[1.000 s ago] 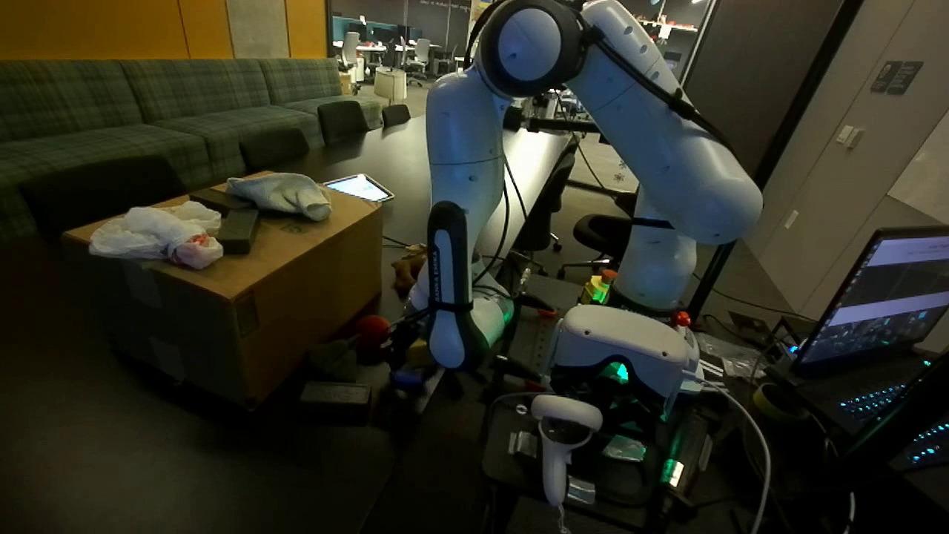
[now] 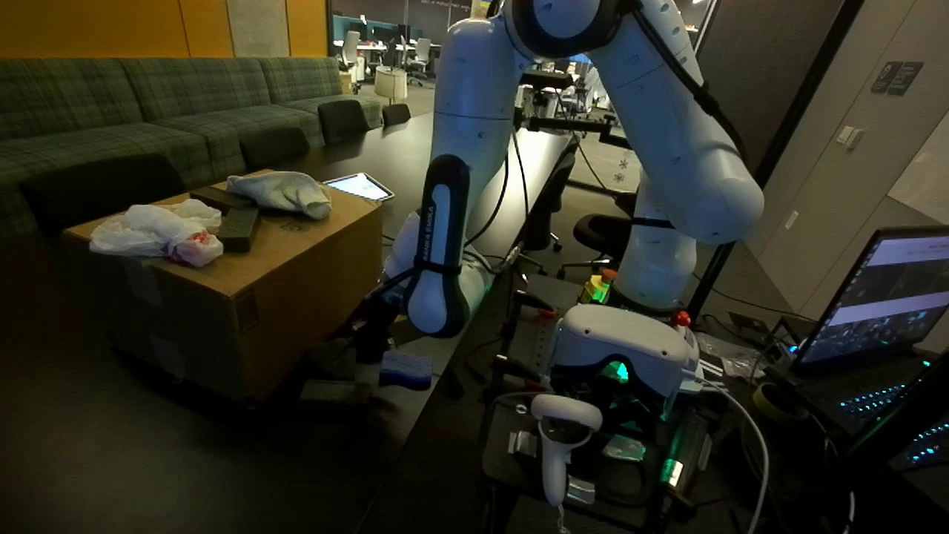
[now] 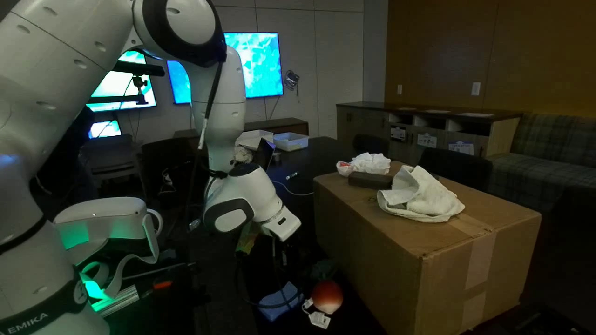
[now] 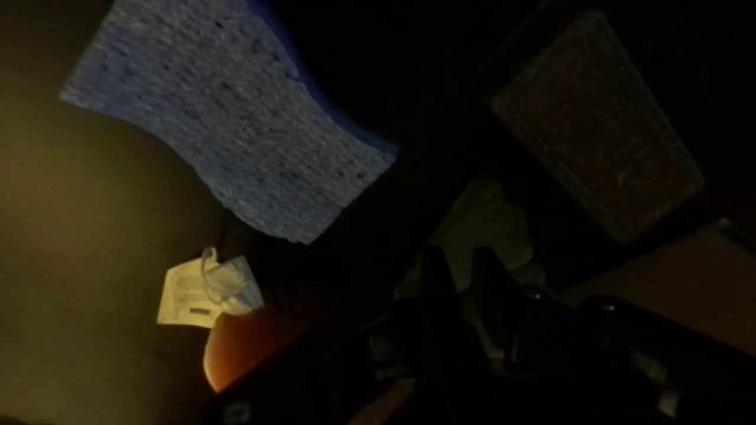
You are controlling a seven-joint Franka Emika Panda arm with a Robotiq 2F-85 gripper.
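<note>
My gripper is a dark shape low in the wrist view, with a narrow gap between its two fingertips. A dull greenish item (image 4: 489, 219) shows beyond and between them; contact is too dark to judge. In exterior view 1 the gripper (image 2: 369, 340) is low beside the cardboard box. Near it lies a blue sponge (image 2: 405, 368), large at upper left in the wrist view. An orange-red round object (image 3: 327, 296) with white tags (image 3: 319, 319) sits beside the sponge, partly covered by the gripper in the wrist view. A dark brown block (image 4: 602, 127) lies at upper right there.
The cardboard box (image 2: 307, 298) closely borders this patch of table, carrying a white cloth (image 3: 422, 195), a plastic bag (image 2: 160, 233) and dark blocks. A headset (image 2: 623, 343) and controller (image 2: 562, 436) occupy the robot's cart. The table's near left part is clear.
In exterior view 1 the arm has shifted left and its lower end has risen slightly. The blue sponge now shows more fully there, while the red object is hidden behind the gripper.
</note>
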